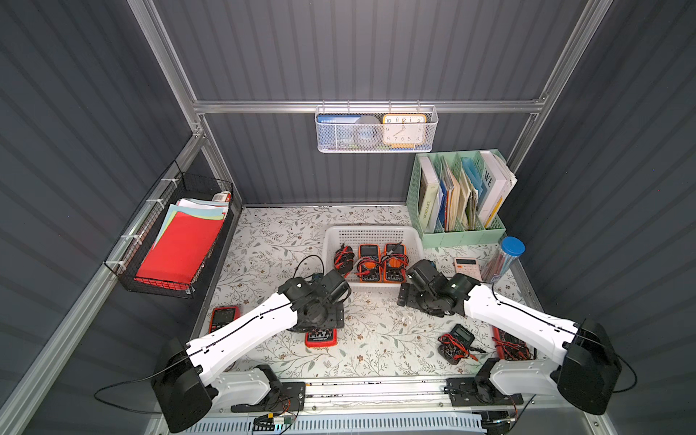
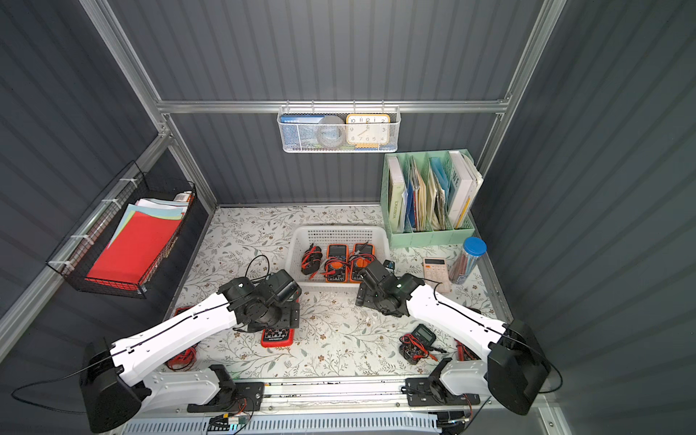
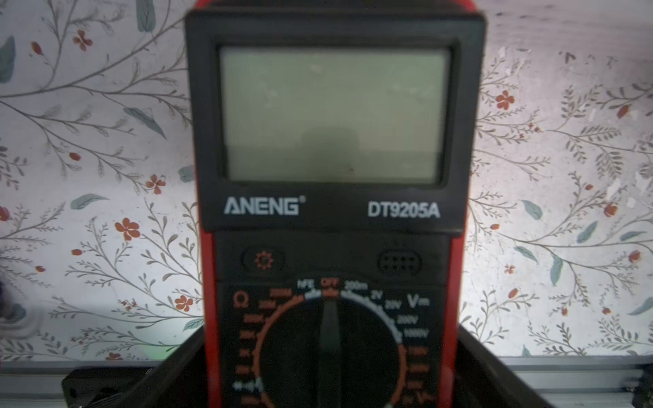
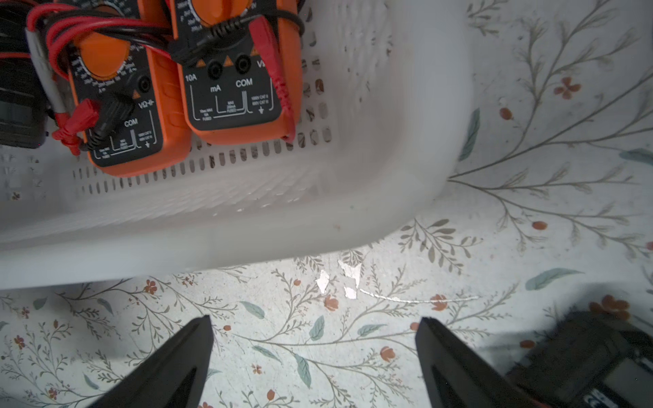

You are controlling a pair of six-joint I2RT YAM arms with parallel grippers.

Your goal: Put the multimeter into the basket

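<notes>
A red multimeter (image 3: 330,204) fills the middle of the left wrist view, with my left gripper (image 1: 319,326) shut on it just in front of the white basket (image 1: 340,285). Its red lower end shows beneath that gripper in both top views. My right gripper is open at the basket's front right corner, with only tabletop between its fingers. Inside the basket lie two orange multimeters (image 4: 238,95) with coiled leads and a dark meter with leads (image 1: 343,259).
More meters lie on the front table: one at the left (image 1: 224,317), a black one (image 1: 455,343) and a red one (image 1: 513,348) at the right. A calculator (image 1: 467,266), blue-lidded container (image 1: 506,259) and file holder (image 1: 460,235) stand at the right. The back left is clear.
</notes>
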